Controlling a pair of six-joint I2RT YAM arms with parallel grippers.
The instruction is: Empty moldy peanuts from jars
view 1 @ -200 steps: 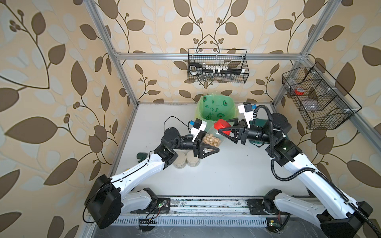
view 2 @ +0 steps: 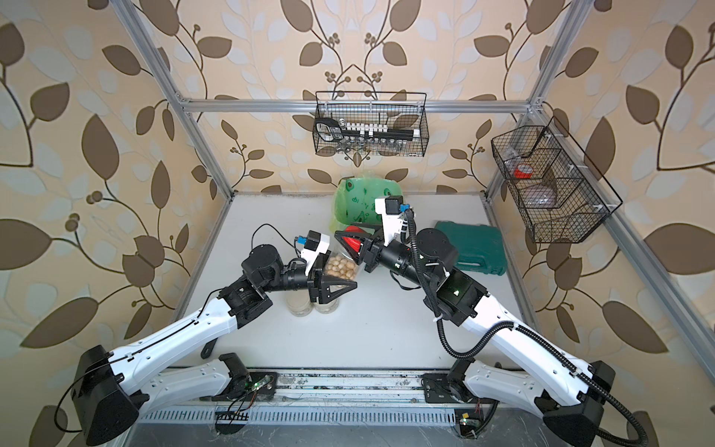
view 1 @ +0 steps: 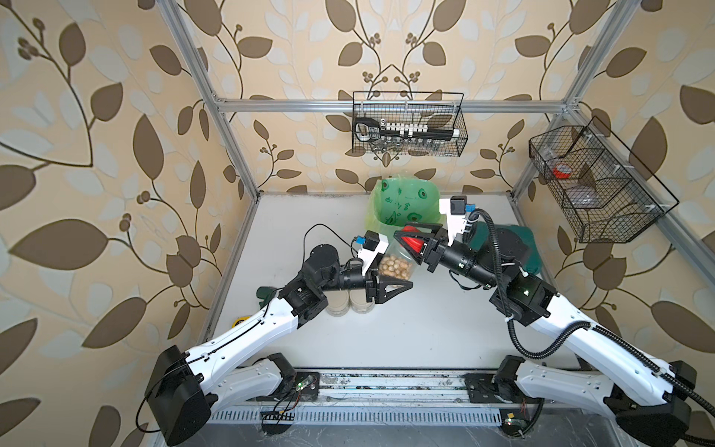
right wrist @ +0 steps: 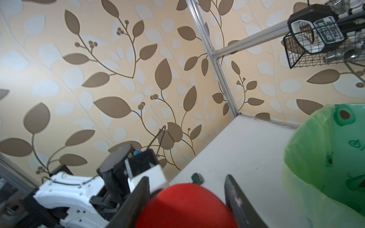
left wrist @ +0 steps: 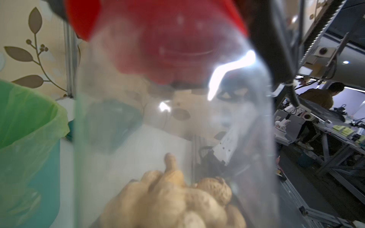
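A clear jar of peanuts (view 1: 394, 268) (left wrist: 163, 201) is held tilted over the table, my left gripper (view 1: 391, 287) shut on it. Its red lid (view 1: 412, 240) (right wrist: 186, 209) is on top, with the fingers of my right gripper (view 2: 348, 240) around it; whether they grip it I cannot tell. Just behind hangs a green bag lining a bin (view 1: 402, 201) (right wrist: 327, 159). Two more jars (view 2: 298, 304) stand on the table below my left gripper.
A teal case (view 2: 469, 249) lies at the right of the table (view 1: 447, 327). Wire baskets (view 1: 408, 126) (view 1: 596, 186) hang on the back and right walls. The front middle of the table is clear.
My right arm has turned and shifted, its gripper now a little further left and more upright at the red lid. The left arm and jar have shifted slightly.
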